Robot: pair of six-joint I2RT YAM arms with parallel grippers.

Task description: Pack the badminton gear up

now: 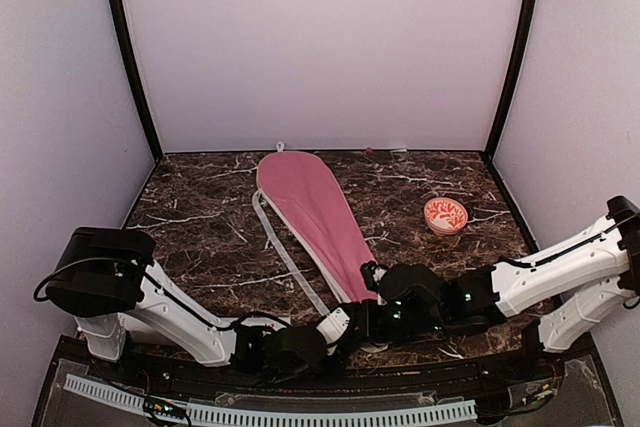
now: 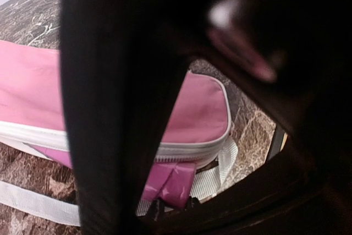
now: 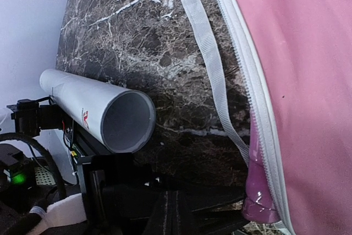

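Observation:
The pink bag, with a white zipper along its edge, lies lengthwise on the table, its near end hidden by both grippers in the top view. Glossy magenta material shows below the zipper at that end; I cannot tell whether it is lining or a handle. My left gripper is shut on this material, at its lower edge. Beside the bag, my right gripper is shut, nothing showing between its fingers. A white tube with a red logo lies left of the bag, its round end facing the right wrist camera.
A red-and-white patterned round dish stands at the right. A white strap runs along the bag's left side. Bare table lies left and right of the bag. Large dark parts block much of the left wrist view.

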